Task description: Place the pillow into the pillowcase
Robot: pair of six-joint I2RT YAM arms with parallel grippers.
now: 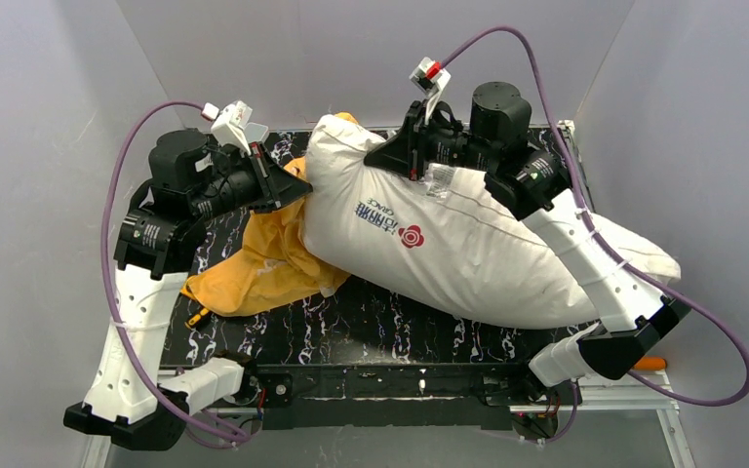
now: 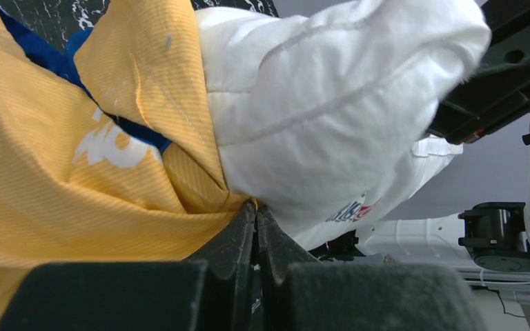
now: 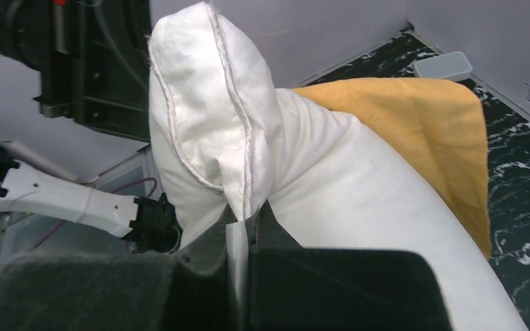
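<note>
A white pillow with a printed logo fills the middle and right of the table, its left end raised against the yellow pillowcase, which is crumpled at left. My right gripper is shut on the pillow's top left corner, whose piped seam rises in the right wrist view. My left gripper is shut at the pillowcase beside that pillow end; in the left wrist view the yellow edge runs into its fingertips. How far the pillow end sits inside the case is hidden.
The black marble table shows at the front and behind the case. A small translucent box lies at the back edge. Grey walls surround the table on the back and sides.
</note>
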